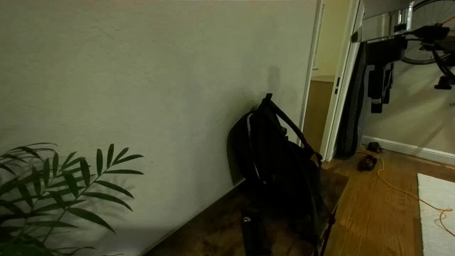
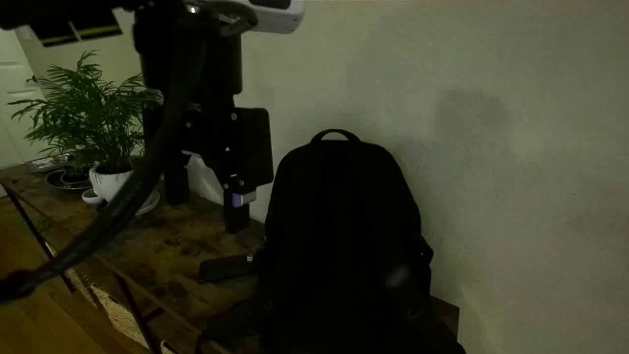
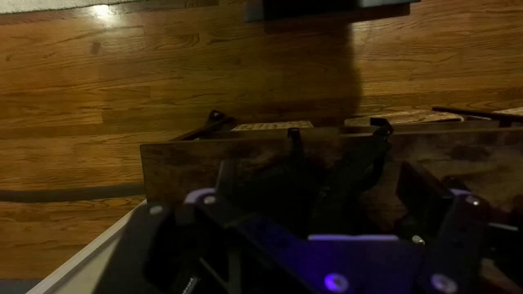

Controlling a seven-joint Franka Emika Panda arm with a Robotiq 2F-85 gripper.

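A black backpack stands upright on the dark brown wooden table, close to the wall, its top handle arched upward. My gripper hangs above the table, fingers pointing down and spread wide with nothing between them. In exterior view 1 the arm is at the upper right, apart from the backpack. Looking down in the wrist view, the dark backpack and its straps lie below the open gripper; its outline there is hard to make out.
A small black object lies on the table beside the backpack. Farther back is a potted plant. The wall bounds one side of the table; wooden floor lies on the other. An orange cable crosses the floor.
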